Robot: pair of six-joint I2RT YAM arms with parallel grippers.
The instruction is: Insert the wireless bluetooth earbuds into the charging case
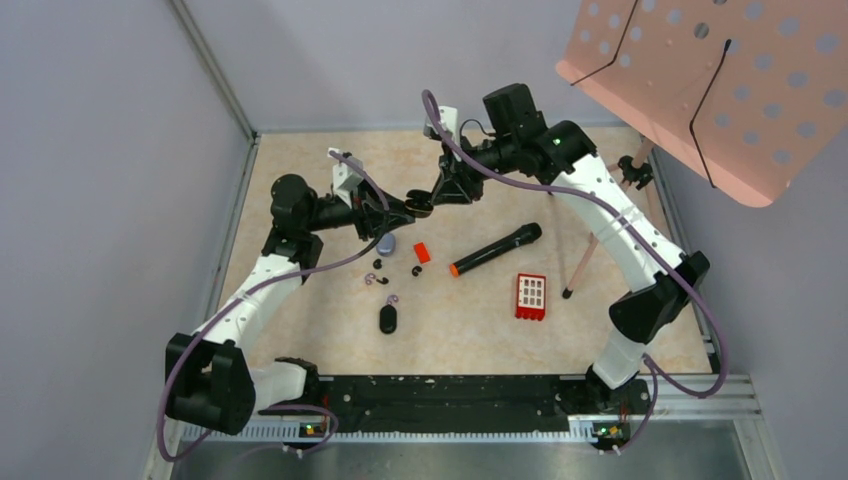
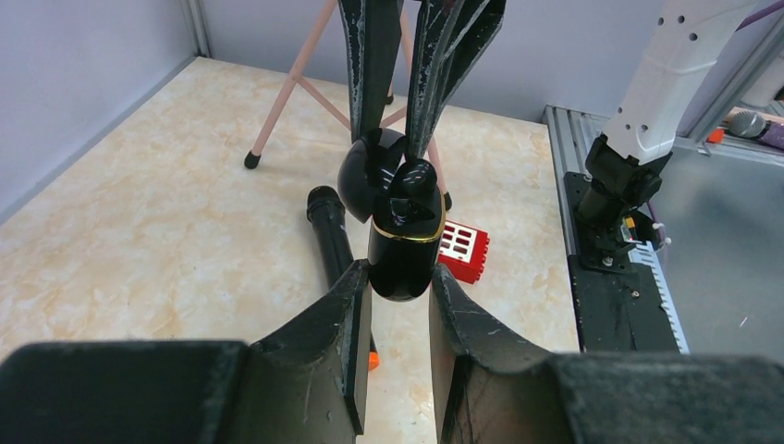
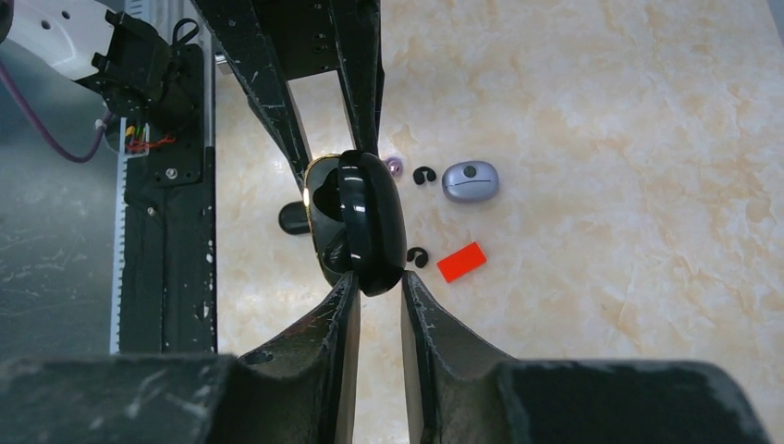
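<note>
My left gripper is shut on the lower half of a black charging case (image 2: 405, 242) with a gold rim. The case is held in the air with its lid (image 3: 373, 222) raised. My right gripper stands part open, its fingertips on either side of that lid; firm contact cannot be made out. In the top view both grippers meet at the case above the table. Below lie small black curved pieces that look like earbuds (image 1: 377, 264), another being the black earbud (image 1: 417, 271). A dark hooked piece (image 1: 383, 281) lies close by.
Near the earbuds are a grey-blue mouse-like object (image 1: 386, 244), a red block (image 1: 422, 253), purple curled pieces (image 1: 392, 299) and a black oval object (image 1: 388, 319). A microphone (image 1: 497, 249) and a red keypad (image 1: 531, 296) lie to the right.
</note>
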